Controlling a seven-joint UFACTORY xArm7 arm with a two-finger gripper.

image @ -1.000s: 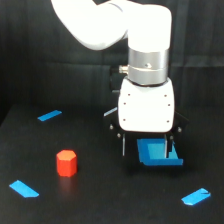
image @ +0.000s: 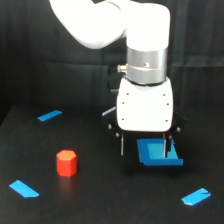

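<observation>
A red-orange six-sided block [image: 66, 163] stands upright on the dark table at the left. My white gripper [image: 145, 152] points down right of centre, its two thin fingers wide apart. I see nothing held between them. Behind and below the hand is a blue square tray or box [image: 160, 161], partly hidden by the hand and the right finger. A clear gap of table separates the gripper from the red block. How high the fingertips are above the table is hard to tell.
Blue tape strips mark the table: one at the far left [image: 49, 115], one at the near left [image: 24, 189] and one at the near right [image: 196, 197]. Dark cloth hangs at the back. The front middle of the table is free.
My gripper has shifted very slightly to the left. The red block and the blue tray have not moved.
</observation>
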